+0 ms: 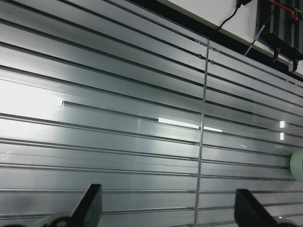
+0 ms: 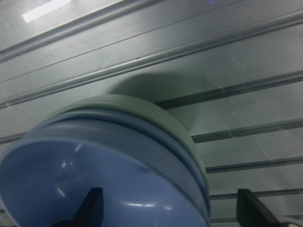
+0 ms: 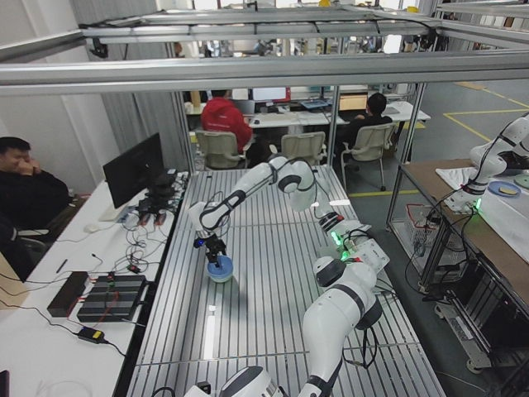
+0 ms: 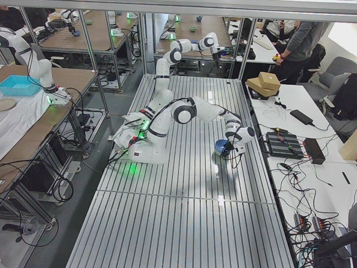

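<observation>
A stack of bowls, a blue bowl [image 2: 71, 179] nested in another blue one and a pale green bowl [image 2: 118, 101], stands on the slatted metal table [image 3: 256, 322]. My right gripper is right over it, open, one finger inside the top blue bowl and the other outside the rim. In the camera left view it reaches down onto the blue bowl [image 3: 223, 270]. My left gripper hangs open over bare slats, with the pale green bowl [image 1: 296, 165] at the right edge of its view.
The rest of the metal table is clear apart from the arm bases. A white desk [image 3: 50, 356] with a monitor, black boxes and cables runs along the table's side, with a person seated there.
</observation>
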